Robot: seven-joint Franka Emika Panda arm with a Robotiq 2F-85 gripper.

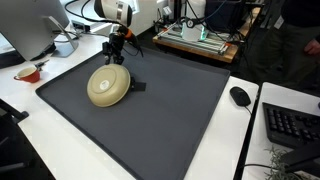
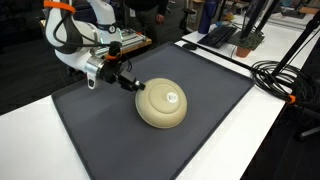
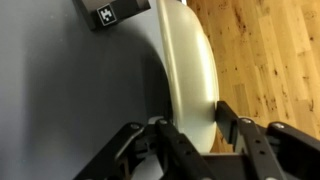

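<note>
A cream bowl (image 1: pixel 108 86) stands steeply tilted on the dark mat, its rounded underside showing in both exterior views. My gripper (image 1: pixel 117 54) is at the rim on the far side in exterior view 1. From exterior view 2, the gripper (image 2: pixel 134 87) meets the upper left edge of the bowl (image 2: pixel 163 106). Edge-on in the wrist view, the bowl (image 3: pixel 190 65) runs down between the two dark fingers, which appear to press against it from either side. The fingertips themselves are partly hidden.
A small black block (image 1: pixel 139 86) lies beside the bowl on the mat (image 1: pixel 165 125). A red cup (image 1: pixel 28 73) stands off the mat to the left. Much of the mat right of the bowl is free.
</note>
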